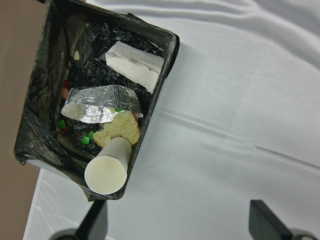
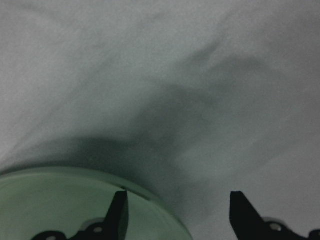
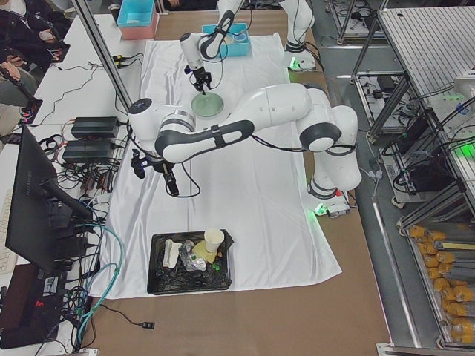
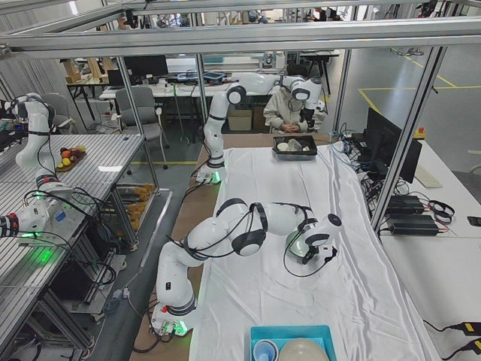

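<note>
A black bag-lined bin [image 3: 159, 274] holds a paper cup [image 1: 106, 175], bread [image 1: 120, 127], foil [image 1: 97, 97], white paper [image 1: 132, 65] and small bits. My left gripper is raised over the cloth beside the bin, open and empty. A green plate [image 3: 206, 104] lies on the cloth. My right gripper hovers at its rim, open, with the rim between its fingers.
A blue bin [image 4: 289, 332] with a cup and plate stands at the right arm's end of the white cloth [image 3: 267, 230]. The cloth's middle is clear. A monitor and cables line one side.
</note>
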